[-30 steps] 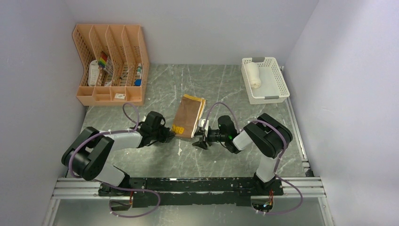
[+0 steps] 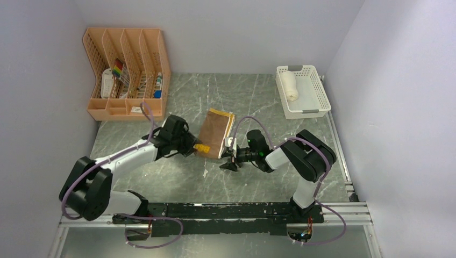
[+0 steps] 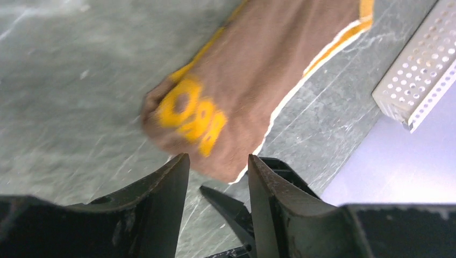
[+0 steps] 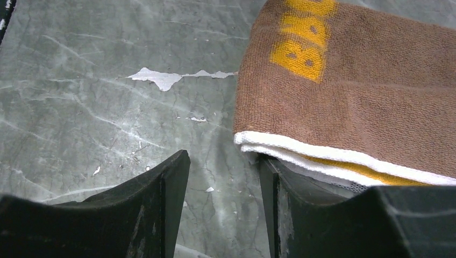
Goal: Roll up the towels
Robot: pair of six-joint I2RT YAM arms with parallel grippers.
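A brown towel [image 2: 216, 126] with yellow ends and white edging lies folded lengthwise on the grey marbled table. Its near end bears yellow lettering and is slightly raised at the left corner in the left wrist view. My left gripper is part open over that near end, with no cloth seen gripped between its fingers. At the towel's near right corner my right gripper stands open, its right finger reaching just under the white edge. A rolled cream towel [image 2: 289, 86] lies in the white basket [image 2: 304, 112].
An orange divided organizer [image 2: 126, 110] with small items stands at the back left. The white basket stands at the back right. Bare table [image 2: 258, 97] surrounds the towel at the back.
My left gripper has moved up and away from the table's front edge, beside the towel's near left corner. That corner's lettering looks shifted. The right arm has barely moved.
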